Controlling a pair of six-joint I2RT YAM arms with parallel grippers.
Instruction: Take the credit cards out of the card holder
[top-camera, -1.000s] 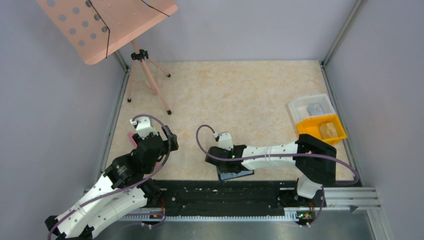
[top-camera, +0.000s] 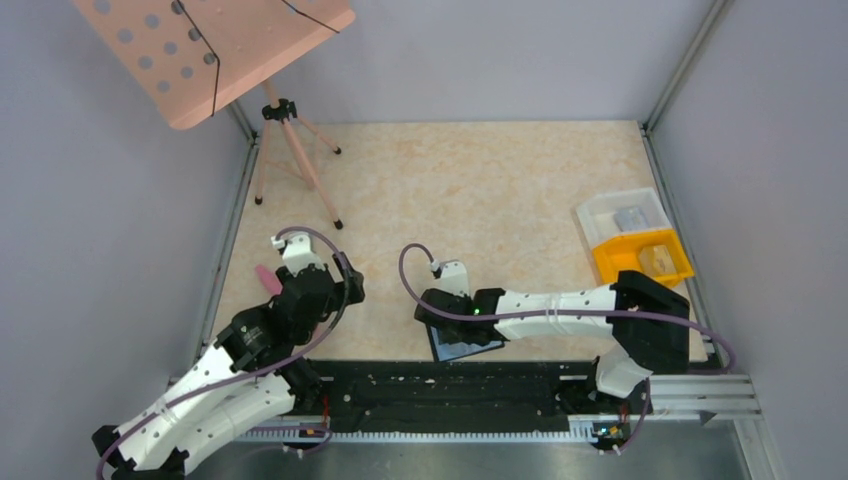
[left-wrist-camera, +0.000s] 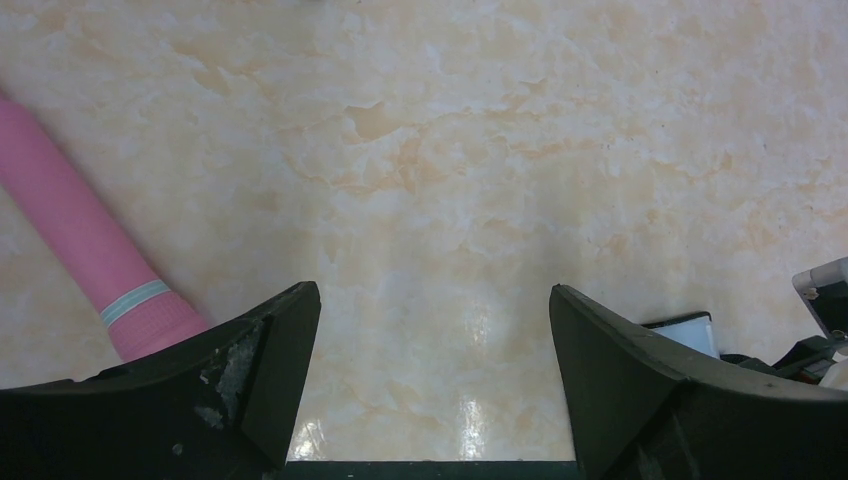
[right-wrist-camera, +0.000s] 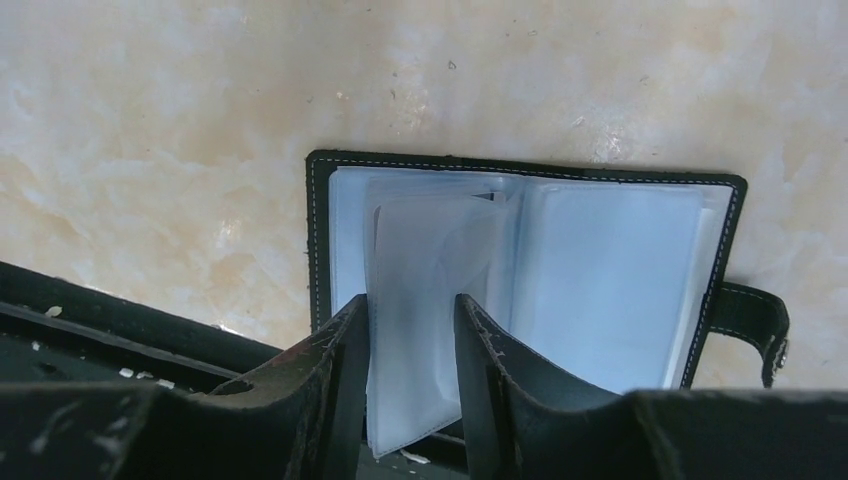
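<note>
The card holder (right-wrist-camera: 620, 280) lies spread open at the table's front edge, with a dark stitched cover and clear, pale plastic sleeves. In the top view the right arm covers much of the holder (top-camera: 470, 348). My right gripper is over its left half, fingers partly open, with a raised clear sleeve (right-wrist-camera: 425, 280) standing in the gap between the fingers. No separate card can be made out. My left gripper hangs wide open and empty over bare table, left of the holder, whose corner (left-wrist-camera: 690, 333) shows behind one finger.
A pink cylindrical object (left-wrist-camera: 90, 220) lies left of the left gripper. At the right stand a white bin (top-camera: 600, 220) and a yellow bin (top-camera: 610, 262), each with something inside. A tripod stand (top-camera: 300, 160) occupies the back left. The table's middle is clear.
The left arm has shifted slightly right. My right arm has edged to the right, and the holder's visible part sits a touch further left.
</note>
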